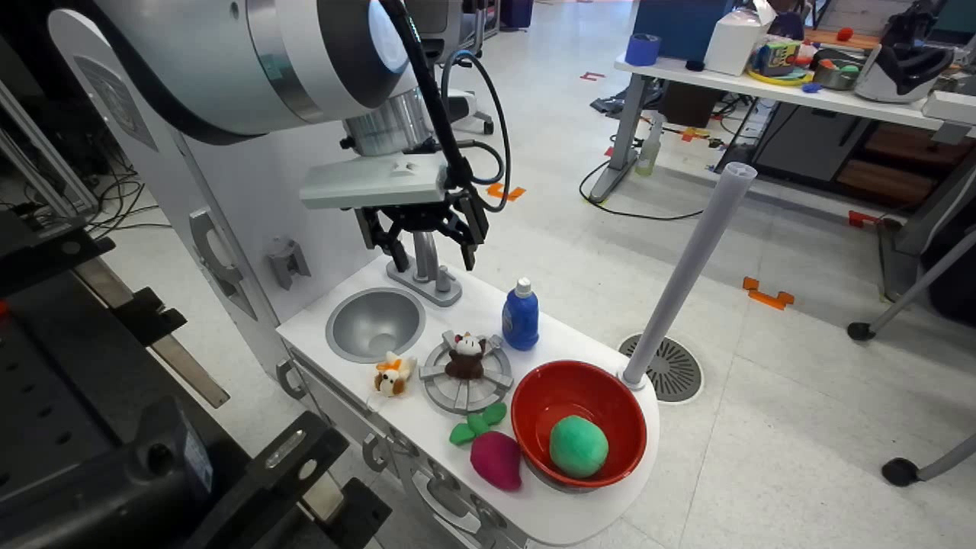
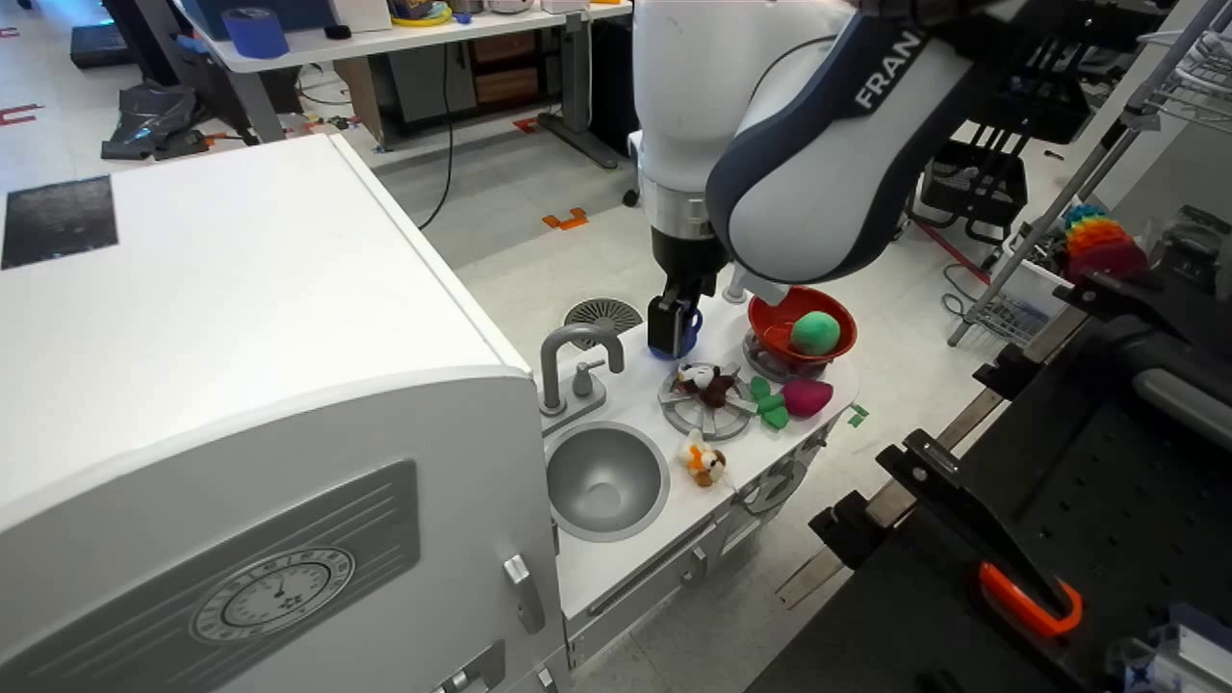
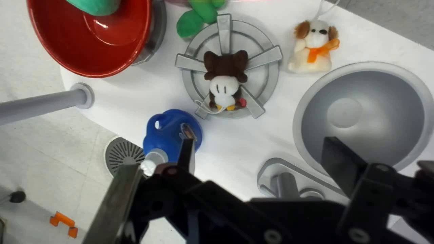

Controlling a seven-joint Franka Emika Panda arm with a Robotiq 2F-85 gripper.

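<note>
My gripper stands open above the toy kitchen counter, its fingers wide apart with nothing between them. In exterior view 1 the gripper [image 1: 435,261] hangs over the faucet, behind the sink [image 1: 375,325]. A blue bottle with a white cap [image 3: 171,134] stands near the left finger in the wrist view. The brown and white plush [image 3: 224,79] lies on the grey burner [image 3: 270,83]. Beside the sink is a small dog plush with an orange ribbon [image 3: 312,48]. A red bowl [image 1: 535,402] holds a green ball-like toy [image 1: 578,447].
A magenta and green plush vegetable [image 1: 496,460] lies at the counter's front edge by the bowl. The grey faucet [image 2: 550,370] rises behind the sink, and a grey pole [image 1: 691,270] stands at the far end. The tall white cabinet [image 2: 266,312] borders the sink side.
</note>
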